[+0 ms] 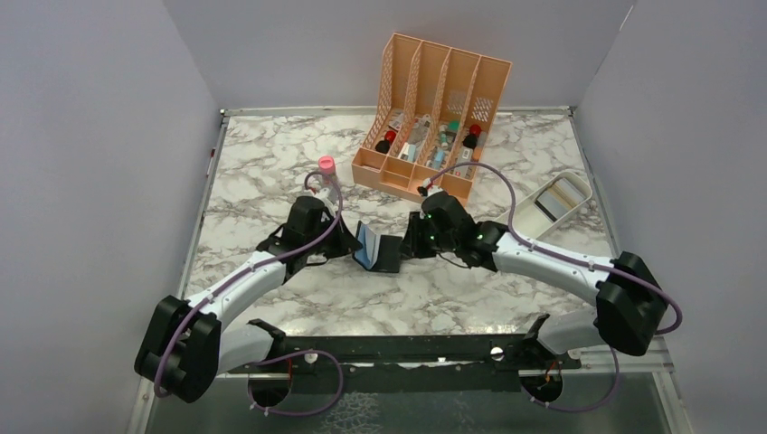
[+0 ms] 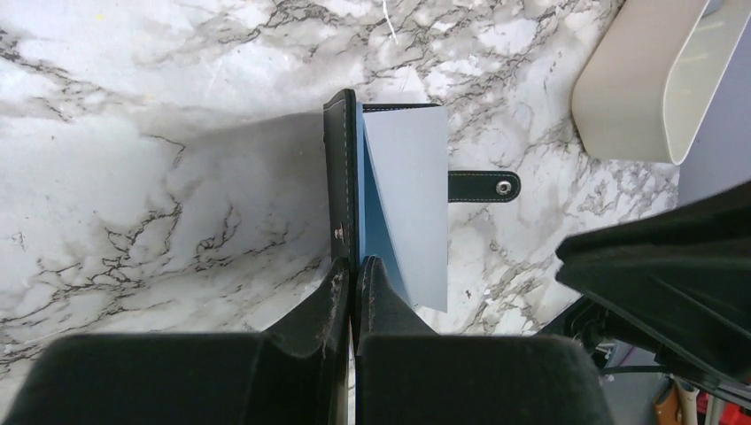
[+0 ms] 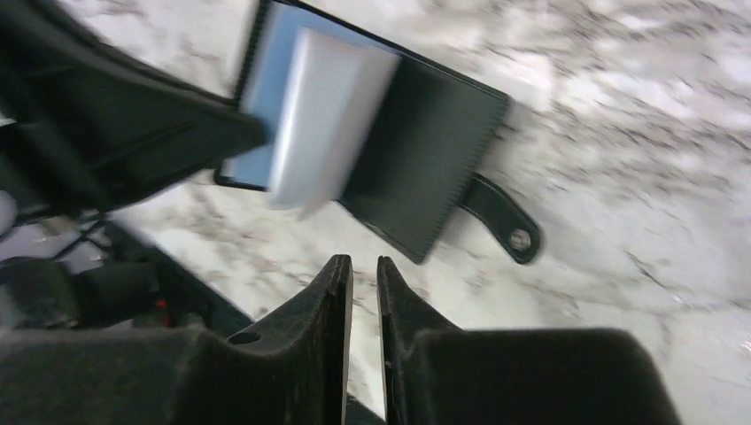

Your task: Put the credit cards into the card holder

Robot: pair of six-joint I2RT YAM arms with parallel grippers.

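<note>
The black card holder [image 1: 389,254] lies open on the marble between my grippers, its blue and white sleeves [image 2: 406,195] raised and a snap strap [image 2: 483,186] pointing out. My left gripper is shut at the upright cover's edge; whether that edge is between the fingers is unclear. My right gripper hovers right of the holder, its fingertips slightly apart with nothing between them. No card can be clearly told apart from the sleeves.
An orange organiser [image 1: 398,181] with small items stands at the back. A pink-capped bottle [image 1: 326,165] is behind my left arm. A cream tray [image 1: 579,188] with grey and white contents sits at the right. The front of the table [image 1: 434,307] is clear.
</note>
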